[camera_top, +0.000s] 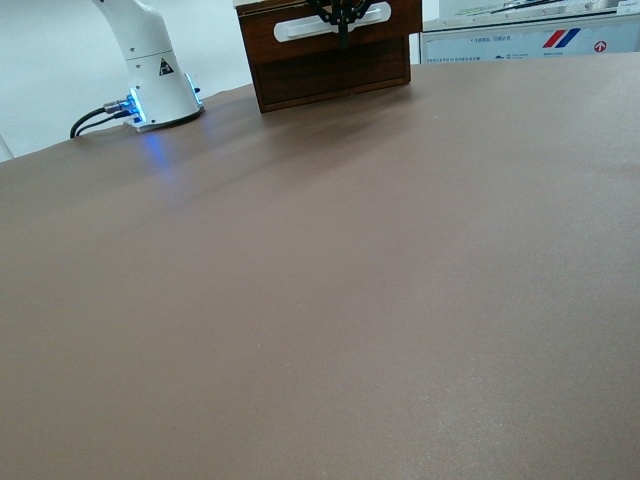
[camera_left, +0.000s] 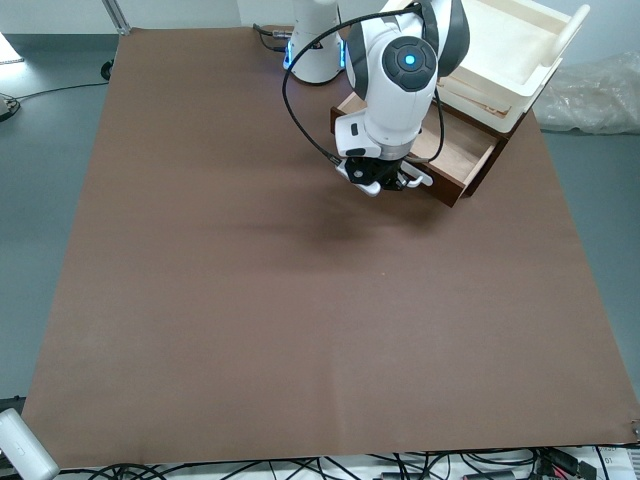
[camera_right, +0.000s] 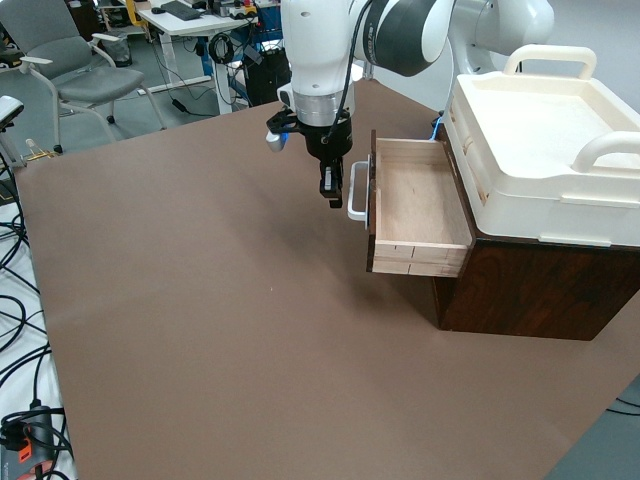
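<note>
A dark wooden box (camera_right: 540, 290) has an open, empty drawer (camera_right: 415, 200) with pale interior and a white bar handle (camera_right: 356, 215). My gripper (camera_right: 331, 190) hangs pointing down just in front of that handle; in the top view the gripper (camera_top: 342, 22) overlaps the handle (camera_top: 300, 28). Whether its fingers are open or shut, or touching the handle, I cannot tell.
A white tray with raised handles (camera_right: 540, 140) rests on top of the box. The brown table (camera_left: 320, 330) is clear across its middle and front. Cables lie beyond the table edges.
</note>
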